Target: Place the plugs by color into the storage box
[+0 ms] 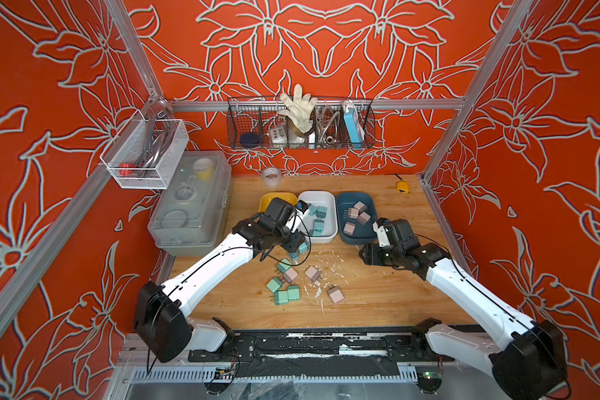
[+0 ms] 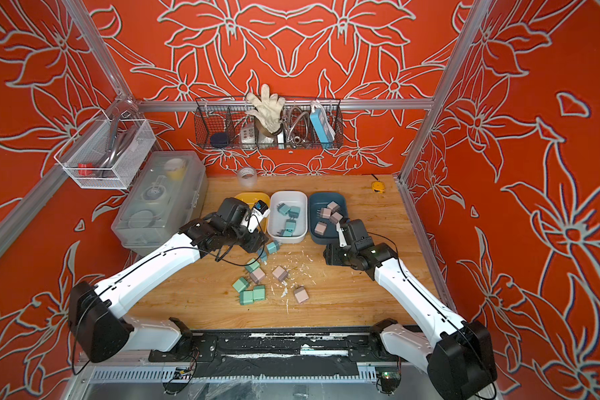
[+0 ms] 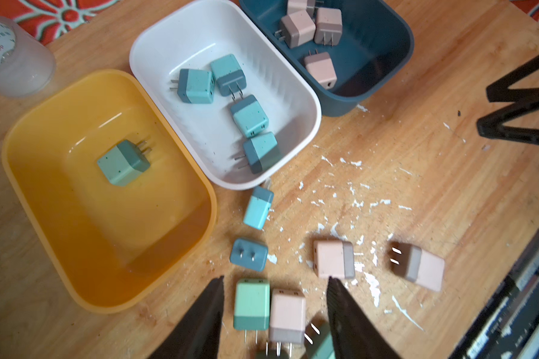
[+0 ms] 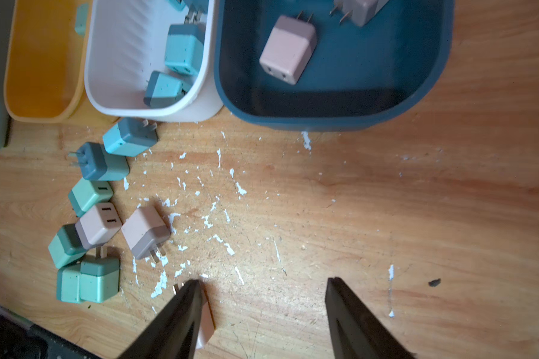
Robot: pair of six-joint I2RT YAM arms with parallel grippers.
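In the left wrist view the yellow bin (image 3: 24,197) holds one green plug (image 3: 122,162). Several blue plugs (image 3: 195,85) lie in the white bin (image 3: 161,113); several pink plugs (image 3: 320,70) are in the dark blue bin (image 3: 371,89). Two blue plugs (image 3: 258,206) rest on the table in front of the white bin. Green plugs (image 4: 100,281) and pink plugs (image 4: 145,230) lie loose nearer the front. My left gripper hovers above this cluster, its fingers apart and empty. Right of the loose plugs, my right gripper is open over bare wood.
White flakes (image 4: 218,239) are scattered mid-table. A lidded clear case (image 1: 190,200) stands at the left, a tape roll (image 1: 271,176) behind the bins, and a yellow tape measure (image 1: 402,186) at the back right. The right side of the table is free.
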